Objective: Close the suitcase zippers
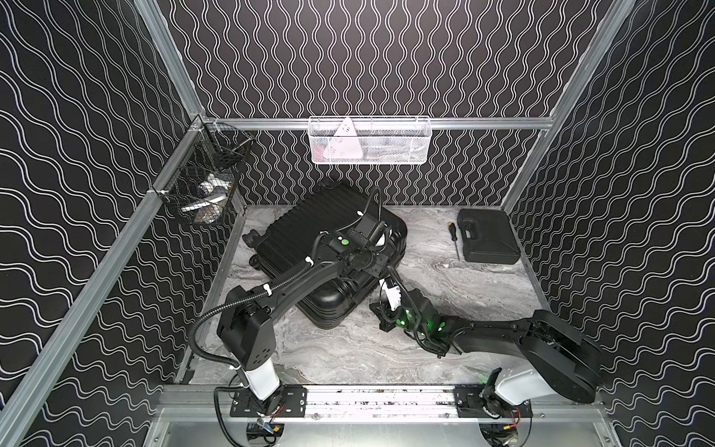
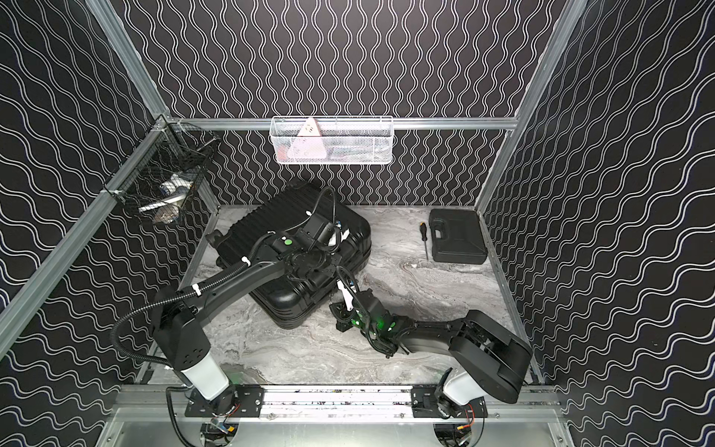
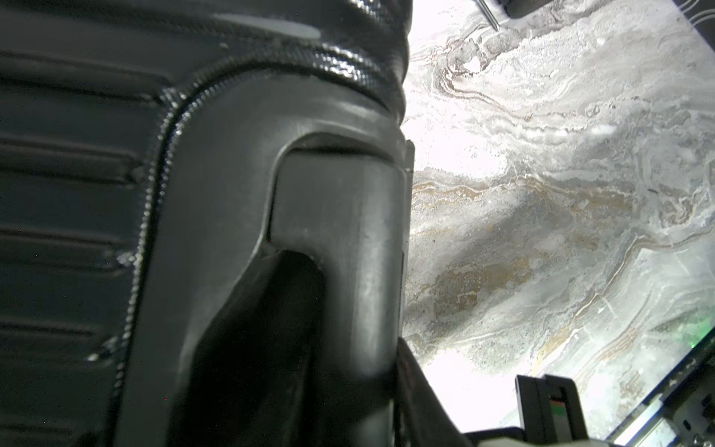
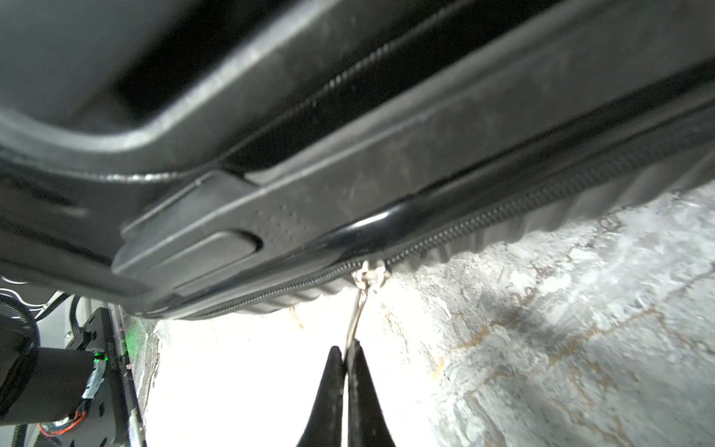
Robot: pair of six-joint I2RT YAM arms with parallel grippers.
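Note:
The black ribbed suitcase (image 1: 298, 223) lies flat and turned at an angle to the table's front edge. My left gripper is shut on the suitcase handle (image 3: 346, 201), a finger on either side of it. Below the handle in the right wrist view runs the black zipper (image 4: 476, 227) along the suitcase side. Its metal slider (image 4: 370, 274) carries a thin pull (image 4: 356, 316) that hangs down into my right gripper. The right fingertips are shut together on the pull's end, apart from the suitcase wall. The suitcase's far sides are hidden from the wrist views.
A black tool case (image 1: 488, 236) and a screwdriver (image 1: 453, 237) lie at the right back. A white mesh basket (image 1: 394, 152) hangs on the back rail, a black wire basket (image 1: 178, 186) at the left. Bare marbled tabletop (image 1: 327, 357) shows in front.

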